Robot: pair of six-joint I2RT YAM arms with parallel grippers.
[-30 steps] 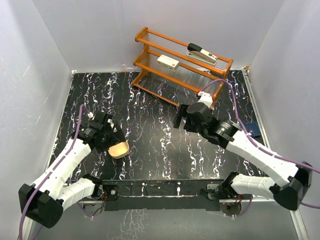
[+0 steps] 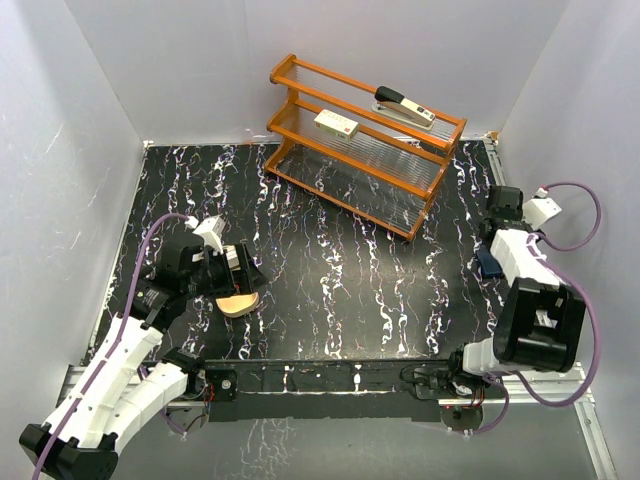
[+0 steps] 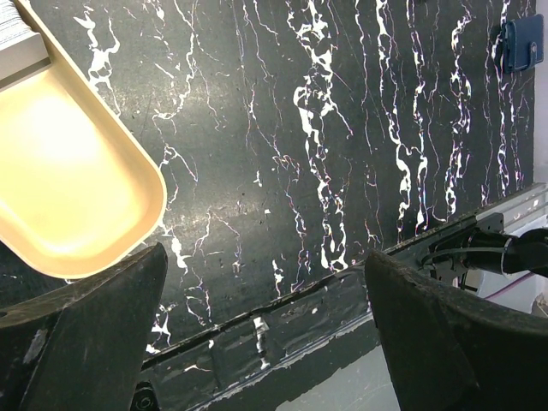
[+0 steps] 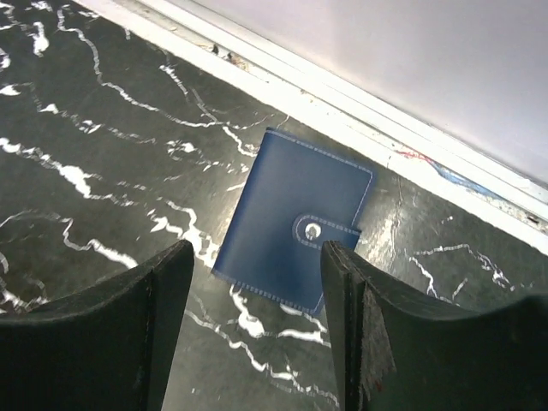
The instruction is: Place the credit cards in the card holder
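A dark blue card holder (image 4: 282,214) with a snap tab lies flat on the marble surface at the right. My right gripper hangs over it, fingers apart, the holder visible between them and not held; in the top view the arm partly covers it. At the left, my left gripper stands open above a cream tray (image 3: 77,180). A pale grey stacked item, possibly the cards, shows at the tray's far edge (image 3: 17,56), cut off by the frame.
A wooden rack (image 2: 350,165) at the back carries a stapler (image 2: 405,108) and a small white box (image 2: 336,124). White walls and a rail (image 4: 402,124) bound the space beside the holder. The middle of the surface is clear.
My right gripper has swung from the middle, near the rack, rightward to above the blue holder. The left gripper has risen and shifted to the right since a second ago.
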